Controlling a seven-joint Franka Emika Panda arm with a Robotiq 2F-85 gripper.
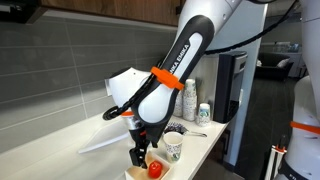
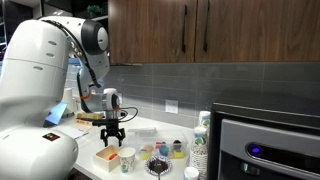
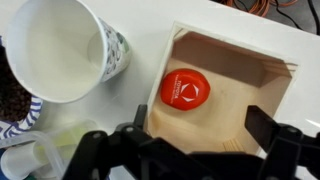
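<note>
Beneath my gripper stands an open, pale wooden box. Inside it lies a round red object with a white emblem on top, against one side of the box in the wrist view. My fingers are spread wide and the gripper is open, with nothing between them. One finger reaches over the box; the other is near its opposite wall. In exterior view 1 the gripper hangs just above the box, close to the red object. Part of the box floor is hidden behind the gripper.
A white cup stands right beside the box. A bowl of dark beans and a clear container are past the cup. Stacked cups stand farther back. Bare counter lies on the box's other side.
</note>
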